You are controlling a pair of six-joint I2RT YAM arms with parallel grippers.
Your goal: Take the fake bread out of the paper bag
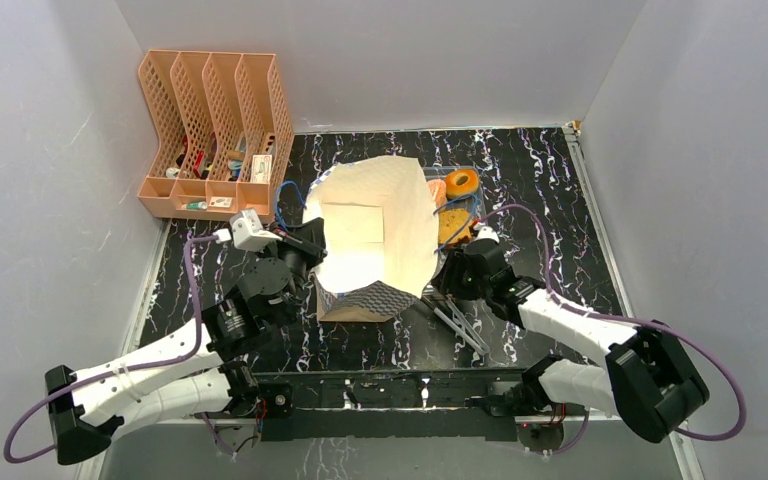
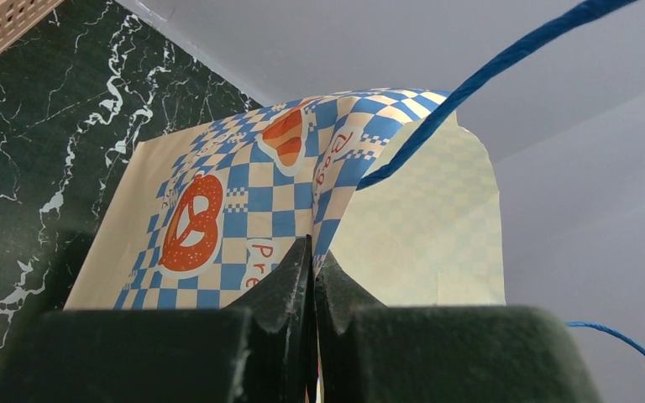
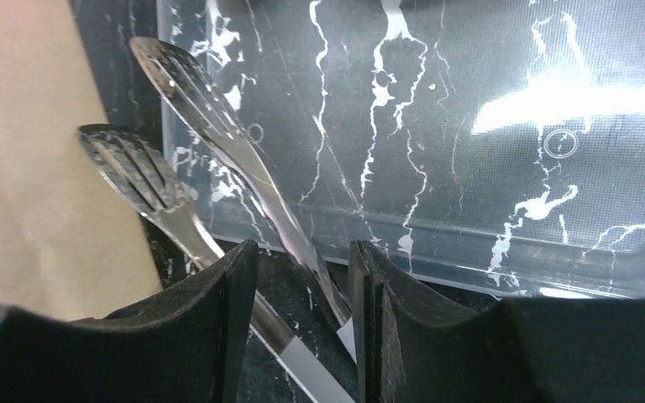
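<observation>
The paper bag [image 1: 400, 215] stands in the middle of the table with its cream inside facing up; no bread shows in it. At the bag's left edge, my left gripper [image 1: 322, 250] is shut on the paper. The left wrist view has the checked bag [image 2: 252, 201] pinched between its fingertips. My right gripper [image 1: 440, 285] is low beside the bag's right side, open and apart from it. An orange ring bread [image 1: 462, 182], a yellow-orange bread [image 1: 454, 226] and a pinkish bread [image 1: 437, 190] lie on the clear tray [image 3: 437, 239].
Metal tongs [image 1: 457, 325] lie in front of the tray, beneath my right gripper's fingers in the right wrist view. Blue cord handles [image 2: 504, 63] stick out from the bag. An orange divided organizer [image 1: 215, 130] stands at the back left. The right side of the table is otherwise clear.
</observation>
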